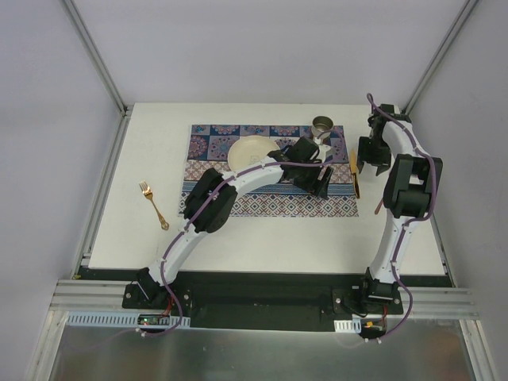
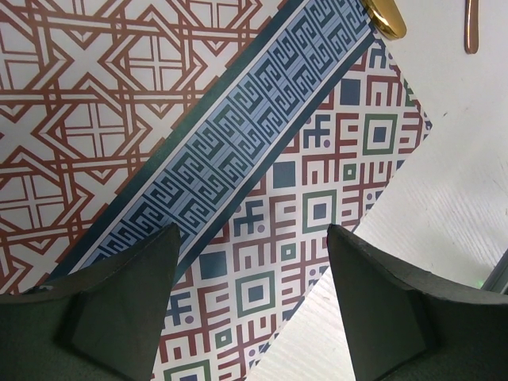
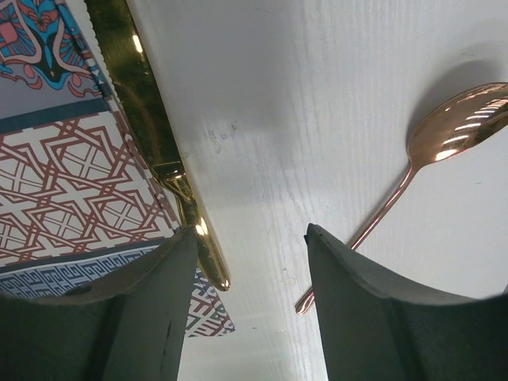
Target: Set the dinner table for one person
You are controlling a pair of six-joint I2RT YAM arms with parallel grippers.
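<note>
A patterned placemat (image 1: 206,205) holds a cream plate (image 1: 248,149) and, at its top right, a metal cup (image 1: 321,125). A gold knife (image 3: 139,103) lies along the mat's right edge; a copper spoon (image 3: 448,131) lies on bare table to its right. A gold fork (image 1: 155,205) lies far left. My left gripper hangs open over the mat's right lower part, nothing between its fingers. My right gripper stands open above the table between knife and spoon, holding nothing.
The white table (image 1: 135,246) is clear along its front and around the fork. Both arms reach over the right half, close to each other. Grey walls border the sides and back.
</note>
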